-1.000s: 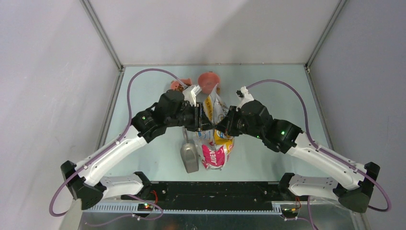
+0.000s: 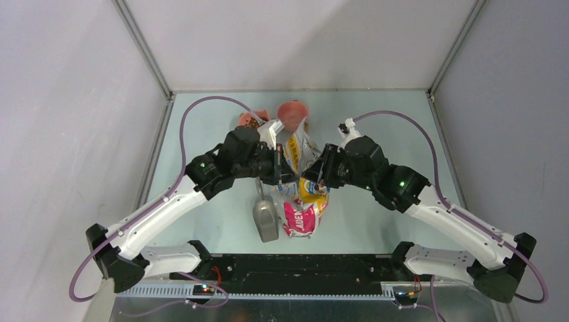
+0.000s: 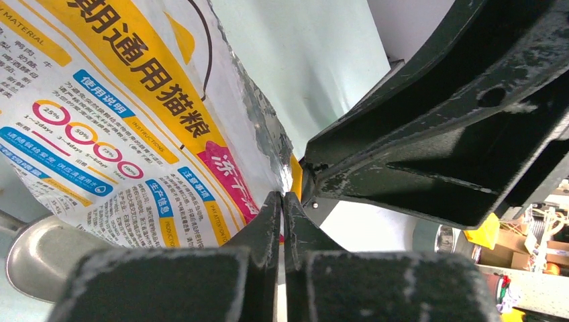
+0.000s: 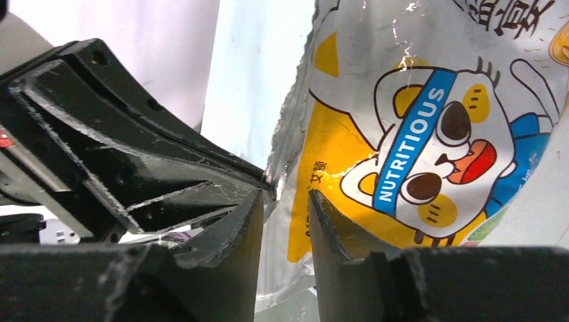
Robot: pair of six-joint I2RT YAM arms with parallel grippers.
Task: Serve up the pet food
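Note:
The pet food bag (image 2: pixel 298 217), white, yellow and pink, stands in the middle of the table with its top edge between the two grippers. At its left, my left gripper is shut, the bag's thin silvery edge pinched at its fingertips. My right gripper stands open at the right side of the bag, the crinkled edge showing behind the gap between its fingers. A metal scoop (image 2: pixel 266 221) lies left of the bag. Behind are two pink bowls: the left bowl (image 2: pixel 245 119) has brown kibble in it, the right bowl (image 2: pixel 292 114) looks empty.
Both arms meet closely over the bag, their grippers facing each other. The pale table (image 2: pixel 376 121) is clear at the right and at the far left. Walls close in the sides and back.
The right gripper has spread its fingers and its arm has shifted slightly; the bag stays in place.

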